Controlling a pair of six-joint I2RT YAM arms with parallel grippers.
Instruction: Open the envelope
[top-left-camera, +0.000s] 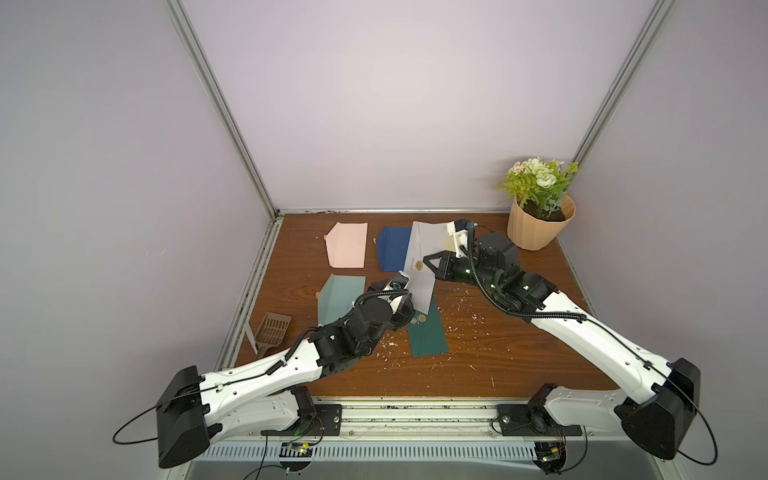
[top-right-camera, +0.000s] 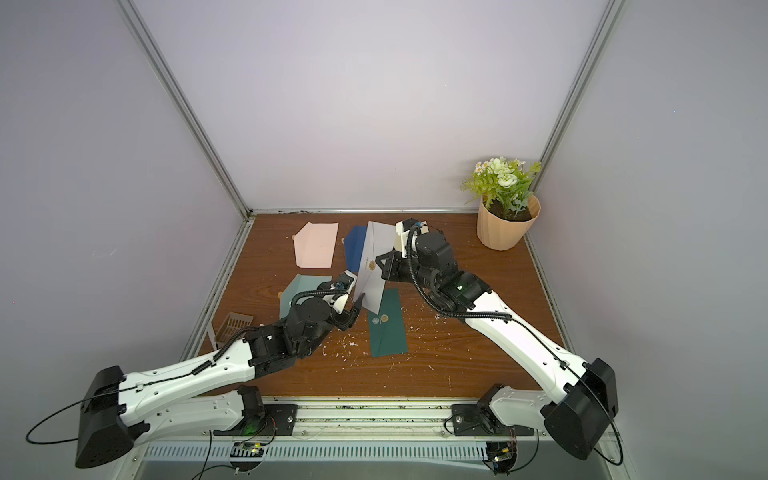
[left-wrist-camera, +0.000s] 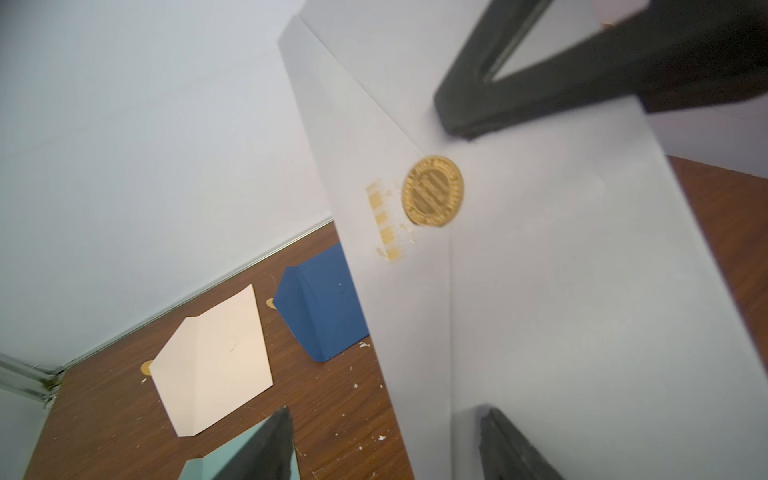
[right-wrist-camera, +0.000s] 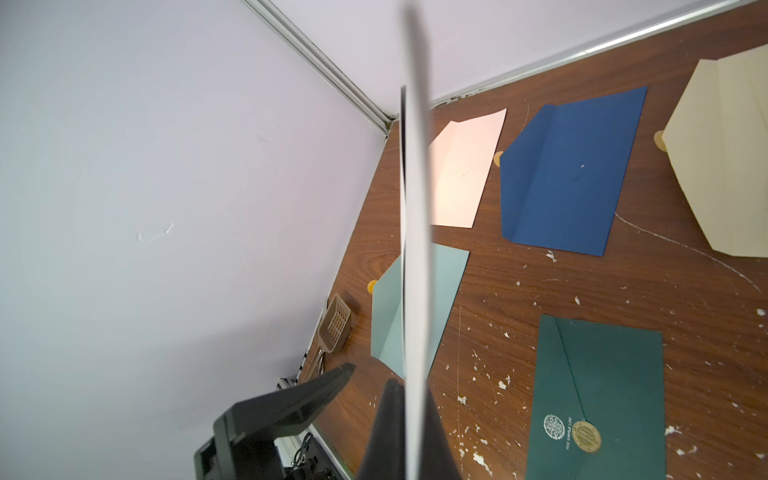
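A pale grey-white envelope (left-wrist-camera: 560, 264) with a gold seal (left-wrist-camera: 433, 190) on its flap is held up above the table. My right gripper is shut on it; the right wrist view shows it edge-on as a thin upright strip. In the left wrist view, a dark finger (left-wrist-camera: 544, 92) of the right gripper lies across the envelope's face near the seal. My left gripper is open by the envelope's lower left edge, one finger (left-wrist-camera: 268, 448) beyond that edge, the other in front of the paper. Flap and seal appear to lie flat.
A dark green envelope (right-wrist-camera: 600, 400) lies on the table below. Pink (right-wrist-camera: 468, 168), blue (right-wrist-camera: 580, 172), cream (right-wrist-camera: 732, 152) and light teal (right-wrist-camera: 448, 276) envelopes lie around it. A tan scoop (top-left-camera: 273, 328) sits left, a potted plant (top-left-camera: 534, 224) back right. Table's front right is clear.
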